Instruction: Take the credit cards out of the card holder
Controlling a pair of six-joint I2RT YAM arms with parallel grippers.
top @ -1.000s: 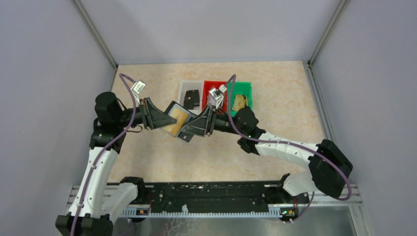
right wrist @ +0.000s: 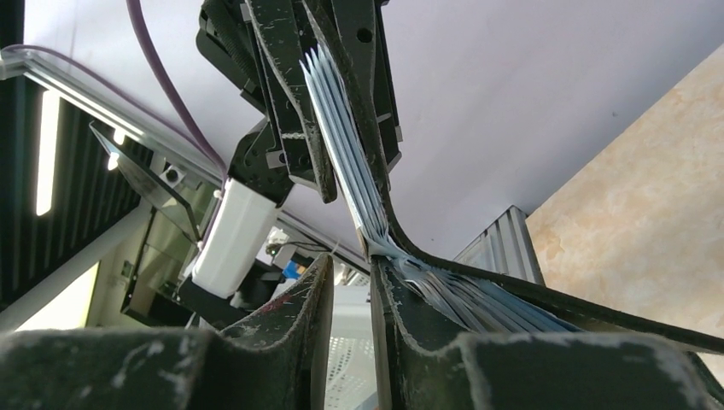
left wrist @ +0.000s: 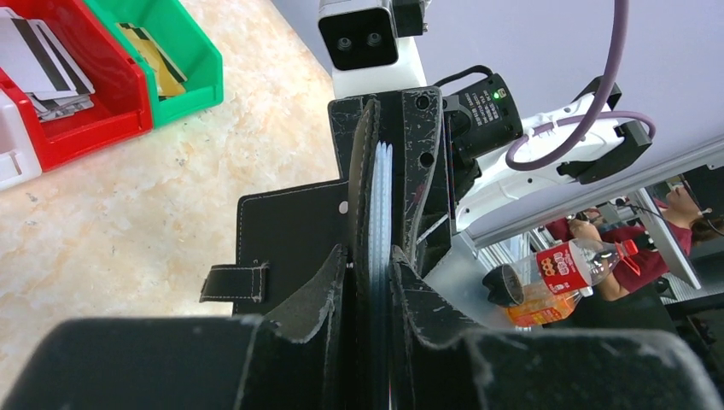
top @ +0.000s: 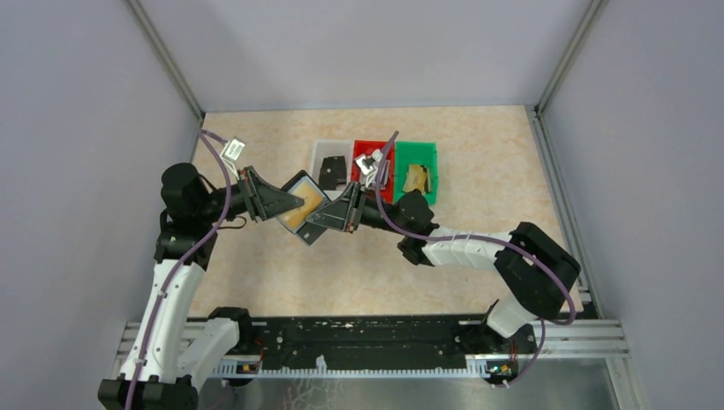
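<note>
A black leather card holder hangs open between the two grippers, with a yellow card showing in the top view. My left gripper is shut on the holder; in the left wrist view its leather cover and strap stand beside a stack of translucent card sleeves. My right gripper is part open at the holder's other side. In the right wrist view the sleeves run down to its fingertips, with a gap between the fingers.
Behind, a white bin holds dark items, a red bin holds cards and a green bin holds gold cards. The front and right of the table are clear.
My right gripper and arm have moved left from a second ago, and the holder between the grippers has shifted slightly left. The left gripper has moved slightly left.
</note>
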